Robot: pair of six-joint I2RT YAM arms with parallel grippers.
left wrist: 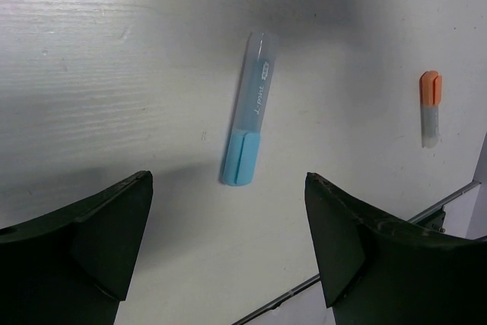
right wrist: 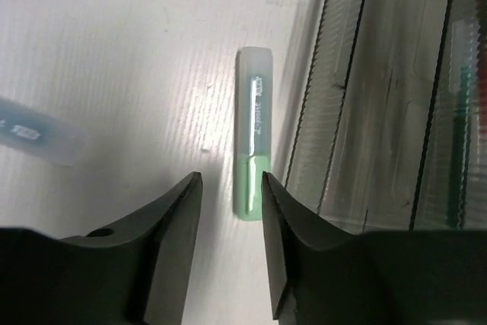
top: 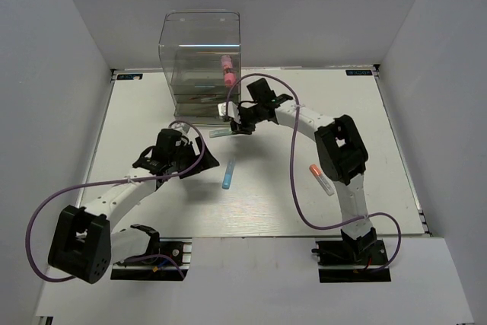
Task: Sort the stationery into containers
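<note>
A green highlighter pen with a clear barrel lies on the table, outside and alongside the front wall of the mesh organizer. Above its green-cap end, my right gripper stands open with nothing held; the pen is between the fingers in view but below them. A blue highlighter rests mid-table. My left gripper is open and empty, hovering left of the blue pen in the top view. An orange highlighter lies at the right of the table, also seen far off in the left wrist view.
The organizer's lower compartments hold some pens, and pink items stand in its right side. Its mesh wall runs close beside the green pen. Purple cables hang from both arms. Much of the table's right and front is bare.
</note>
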